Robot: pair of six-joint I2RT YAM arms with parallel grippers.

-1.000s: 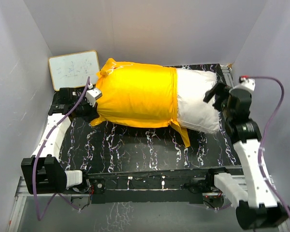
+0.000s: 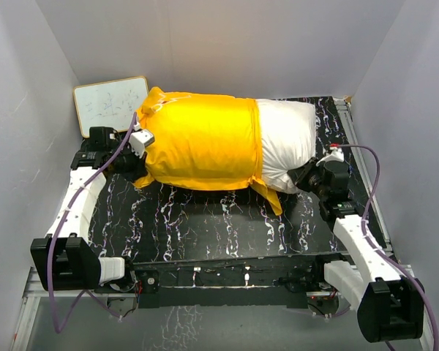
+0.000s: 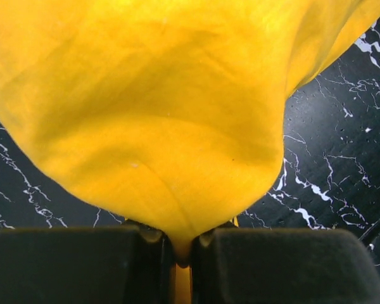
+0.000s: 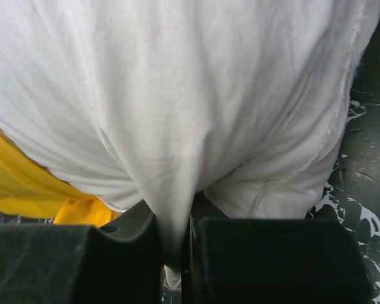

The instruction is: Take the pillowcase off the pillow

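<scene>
A yellow pillowcase [image 2: 205,142] covers the left and middle of the pillow. The white pillow [image 2: 287,135] sticks out of its right end, bare there. My left gripper is shut on the gathered lower left end of the yellow pillowcase [image 3: 158,126]. At the lower right corner, my right gripper [image 2: 296,179] is shut on a bunched fold of the white pillow [image 4: 171,139], and creases run into its fingers in the right wrist view. A loose yellow flap [image 2: 269,201] hangs toward the front beside the open end.
A small whiteboard [image 2: 110,104] leans in the back left corner. Dark marbled table surface [image 2: 197,227] lies free in front of the pillow. Grey walls close off the back and both sides.
My right gripper has come down leftward and closed on the pillow's lower right corner. The pillow's right end is bunched and has shifted slightly left. The left arm stays almost still, holding the pillowcase.
</scene>
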